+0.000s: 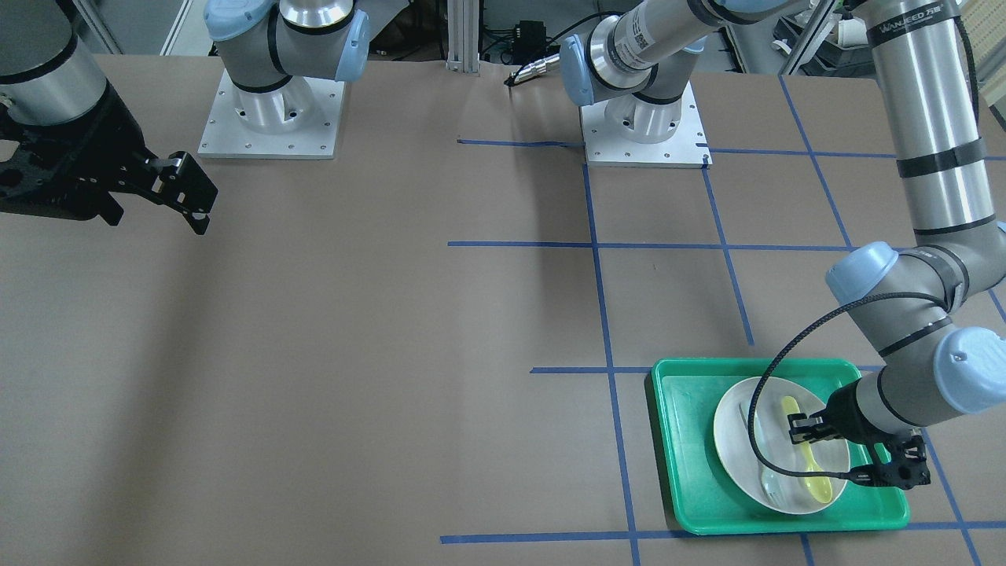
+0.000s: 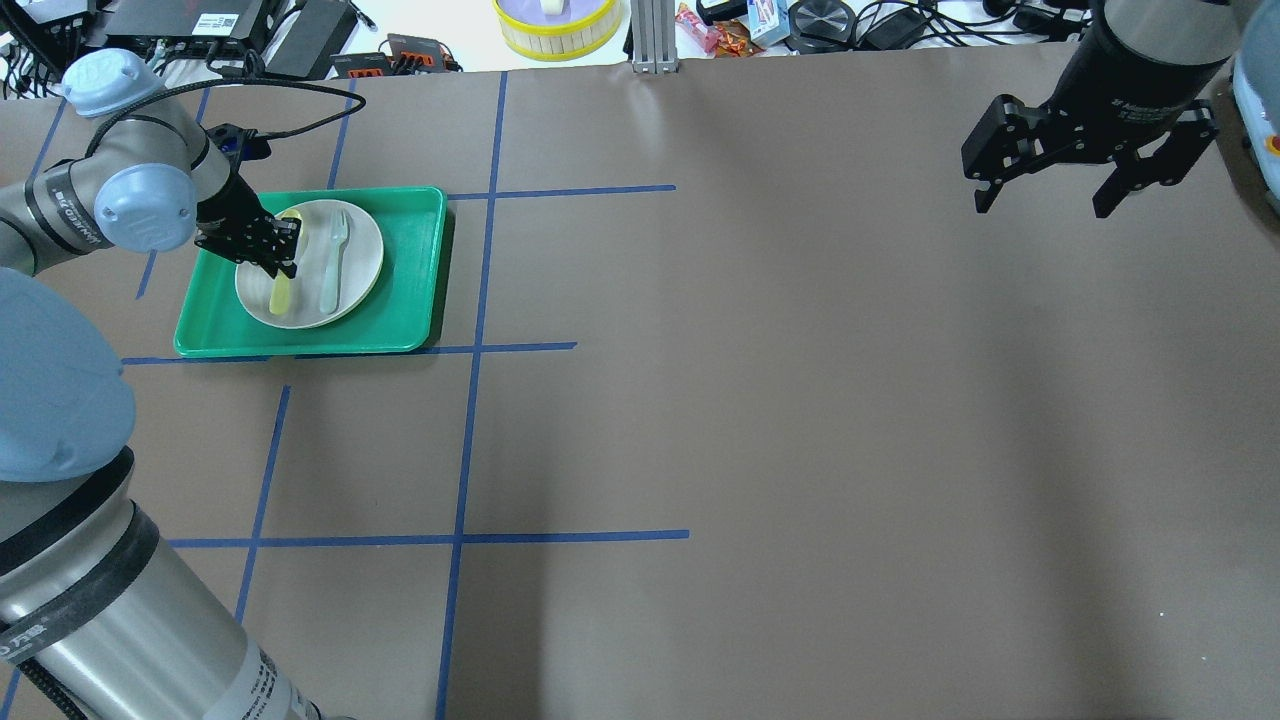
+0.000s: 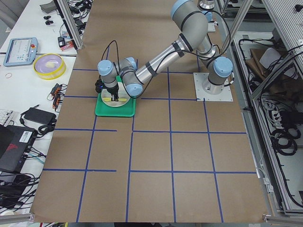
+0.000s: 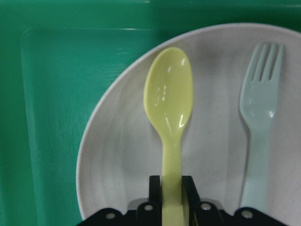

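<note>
A yellow spoon (image 4: 168,99) and a pale blue fork (image 4: 260,103) rest at a white plate (image 4: 113,155), inside a green tray (image 2: 407,276). My gripper is shut on the spoon's handle, with its black fingers on either side of it in the left wrist view. In the camera front view my gripper (image 1: 798,429) is low over the plate, and the spoon's bowl shows below it. The fork lies beside the spoon, untouched by the fingers.
Blue tape lines grid the table (image 2: 840,420), which is largely bare beside the tray. A second arm's black end (image 2: 1086,150) hangs at the far side. A cluttered white side bench (image 3: 28,85), with cables and a yellow container (image 3: 49,66), borders the table.
</note>
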